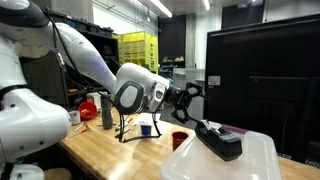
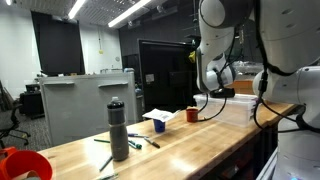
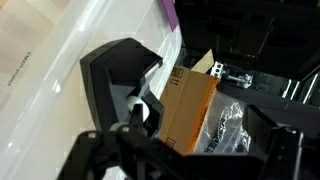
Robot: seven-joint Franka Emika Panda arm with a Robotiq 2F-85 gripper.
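My gripper (image 1: 188,97) hangs open above the near left side of a white tub (image 1: 262,165), with nothing between its fingers. Inside the tub lies a black blocky object (image 1: 220,143) with a pale part along its top. The wrist view shows that black object (image 3: 108,75) left of centre, partly hidden by a dark finger (image 3: 115,153); the gripper is above it and looks apart from it. A red mug (image 1: 179,140) stands on the table just outside the tub.
A blue cup (image 2: 159,126), a dark bottle (image 2: 118,133) and a red bowl (image 2: 25,163) stand on the wooden table (image 2: 180,155). Several thin tools lie near the bottle. Beyond the tub, the wrist view shows a cardboard box (image 3: 188,103) with clear plastic. The table's front middle is clear.
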